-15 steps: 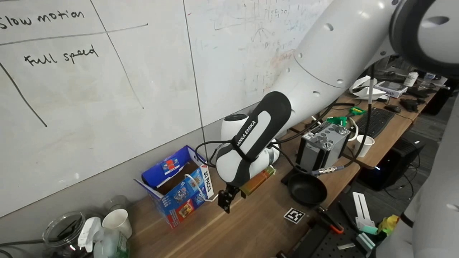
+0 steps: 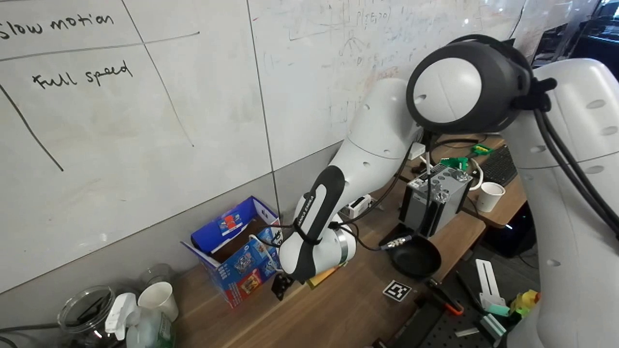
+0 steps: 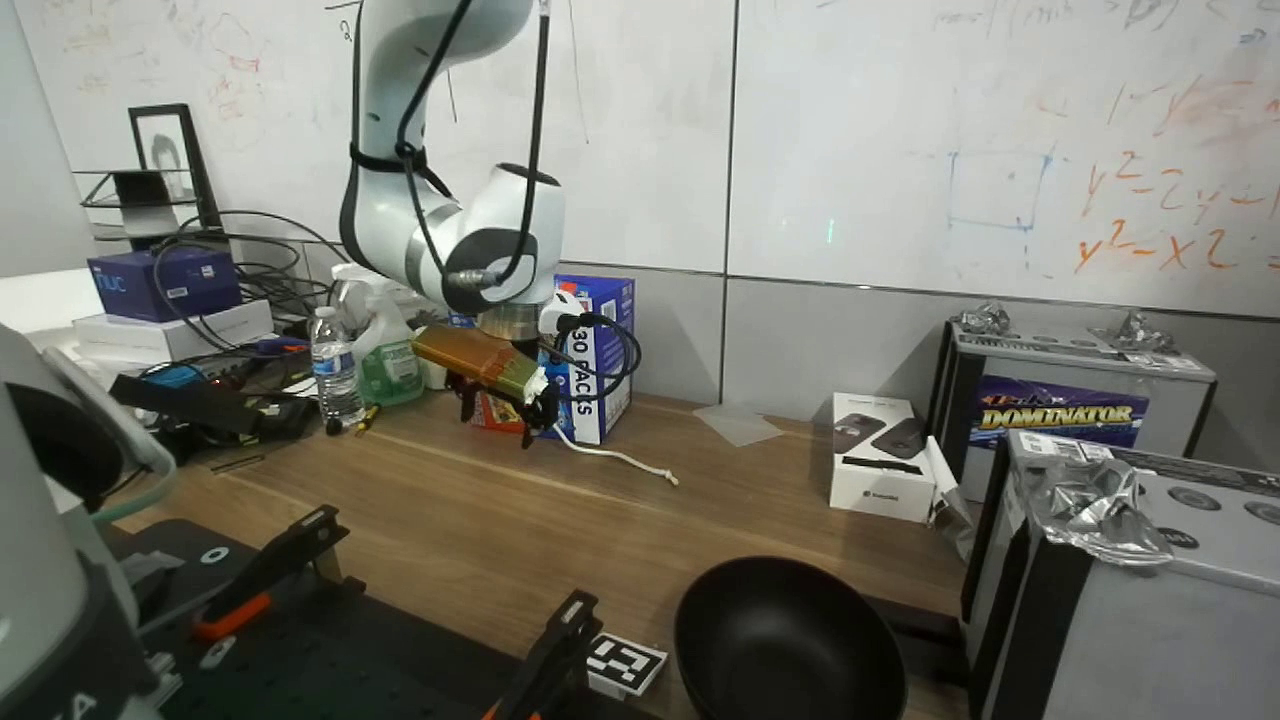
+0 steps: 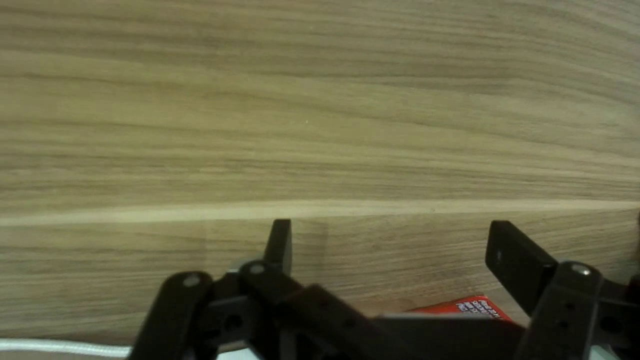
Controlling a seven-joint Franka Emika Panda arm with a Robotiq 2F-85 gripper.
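Note:
A blue snack box [image 2: 244, 268], open at the top, stands against the wall; in exterior view 2 its side [image 3: 603, 396] is partly hidden behind my hand. My gripper [image 3: 498, 422] hangs just in front of the box, pointing down above the table. Between its widely parted fingers in the wrist view, the gripper is open and holds nothing, with bare wood showing in the gap. A red printed piece [image 4: 465, 307] shows at the bottom of that view. The white cord [image 3: 624, 460] extends beside the box over the table.
A black pan [image 3: 786, 642] and a printed marker [image 2: 397, 290] occupy the near side. A white phone box [image 3: 882, 462] stands at the back, near grey metal units [image 3: 1080, 396]. A spray bottle [image 3: 386, 354] is to the left. Mid-table wood is clear.
In exterior view 1 my arm and gripper have moved left, closer to the blue box. The hand now covers part of the box's right end.

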